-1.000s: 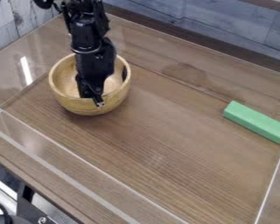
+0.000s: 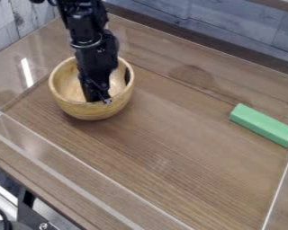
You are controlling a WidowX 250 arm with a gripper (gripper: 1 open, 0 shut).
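My black gripper [image 2: 96,86] reaches down from the top into a round wooden bowl [image 2: 79,107] on the left half of the table. Its lower end is inside the bowl, over the near right part. Whether anything is between the fingers cannot be made out; the fingertips are small and dark against the bowl.
A green block [image 2: 262,124] lies at the right side of the wooden table [image 2: 171,171]. The middle and front of the table are clear. A grey wall and edge run along the upper left, with dark cables at the lower left corner.
The gripper has risen slightly within the bowl. The bowl and the green block look unmoved.
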